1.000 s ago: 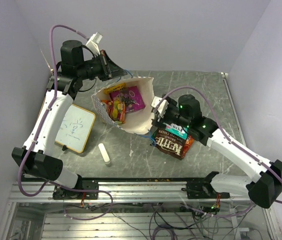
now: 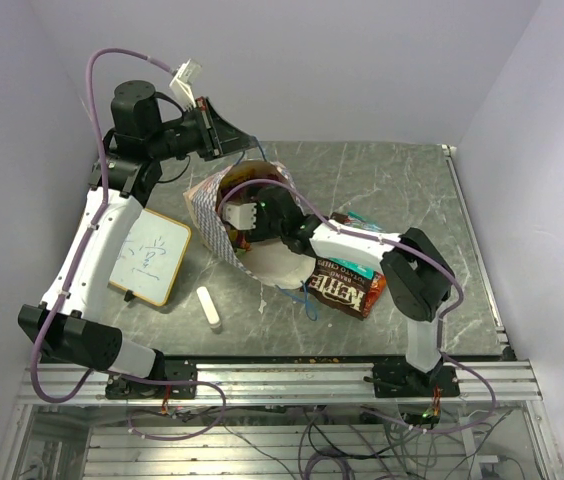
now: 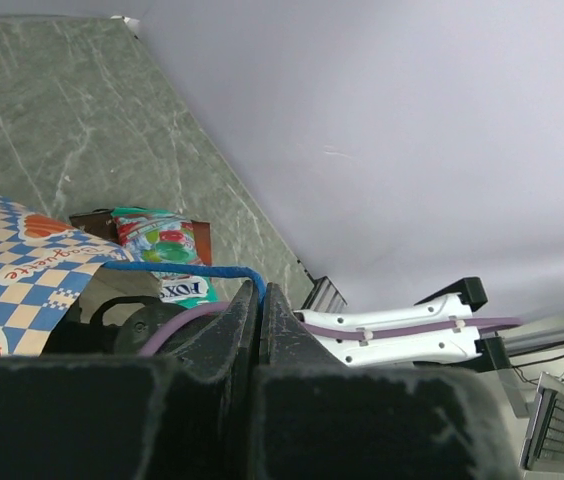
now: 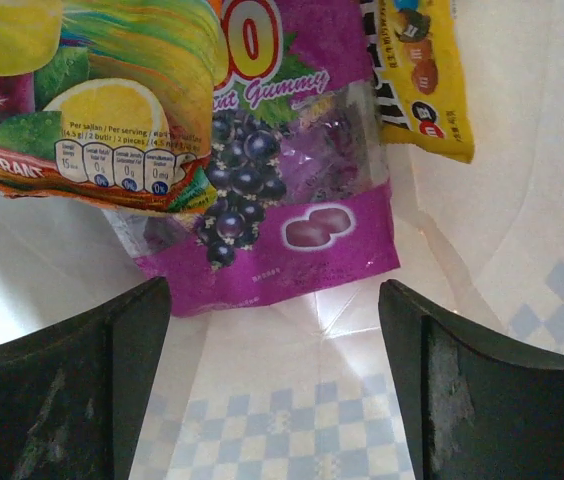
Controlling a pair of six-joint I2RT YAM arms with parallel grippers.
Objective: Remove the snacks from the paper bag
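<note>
The paper bag (image 2: 207, 210) lies open on its side. Its blue handle (image 3: 182, 268) runs into my left gripper, which is shut on it above the bag. My right gripper is inside the bag, open, fingers spread over the lower part of a purple grape gummy pack (image 4: 282, 245). Also inside are a colourful lemon-printed pack (image 4: 112, 140) and a yellow snack pack (image 4: 422, 90). In the top view the right arm mostly hides these snacks.
Right of the bag lie a Kettle chips bag (image 2: 337, 290) and a teal pack (image 3: 157, 235). A whiteboard (image 2: 147, 260) and a white bar (image 2: 209, 308) lie at the left. The back right of the table is clear.
My right gripper has moved left from beside the chips into the paper bag. The left arm has shifted only slightly, still at the handle.
</note>
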